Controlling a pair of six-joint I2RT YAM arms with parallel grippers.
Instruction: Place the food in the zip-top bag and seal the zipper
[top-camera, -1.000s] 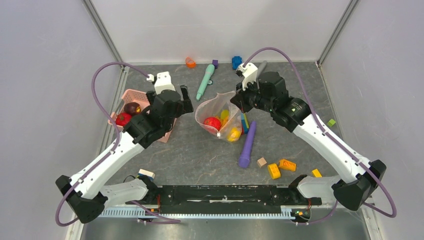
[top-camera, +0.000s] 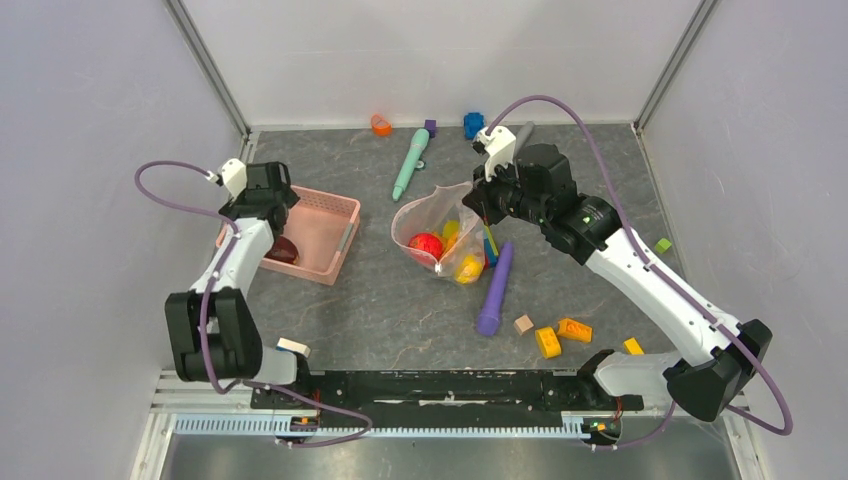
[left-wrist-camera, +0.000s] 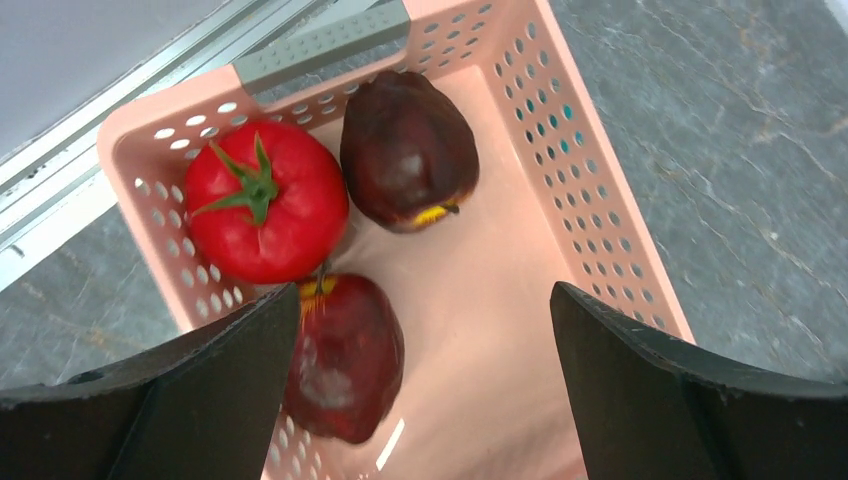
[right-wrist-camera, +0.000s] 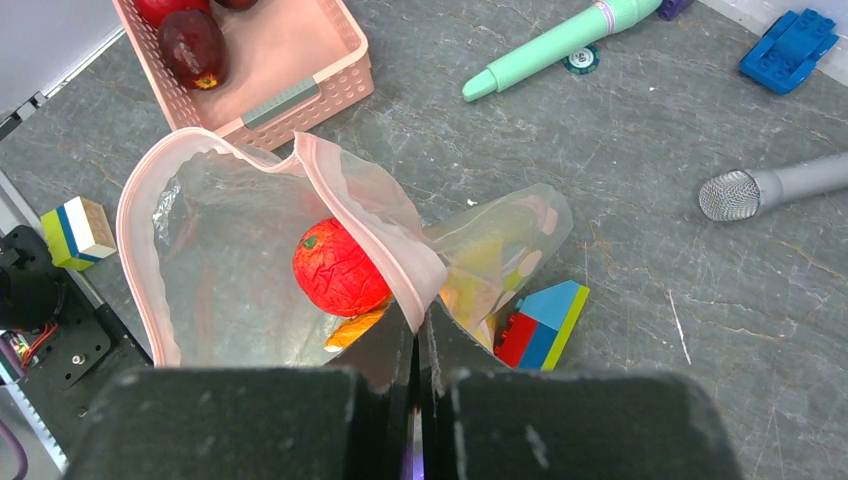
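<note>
A pink perforated basket (top-camera: 330, 262) at the left holds a red tomato (left-wrist-camera: 265, 215) and two dark red fruits (left-wrist-camera: 405, 150). My left gripper hangs open over it, empty, its fingers either side of the view's lower half. The zip bag (top-camera: 410, 215) stands open at the centre with a red fruit (right-wrist-camera: 335, 270) and yellow food inside. My right gripper is shut at the bag's rim, seemingly pinching its edge.
Around the bag lie a green toy microphone (top-camera: 410, 160), a purple stick (top-camera: 495, 290), a grey microphone (right-wrist-camera: 770, 190) and several blocks (top-camera: 548, 342). Clear table lies between basket and bag.
My left arm has swung left from beside the bag to over the basket. The right arm and the bag show no movement.
</note>
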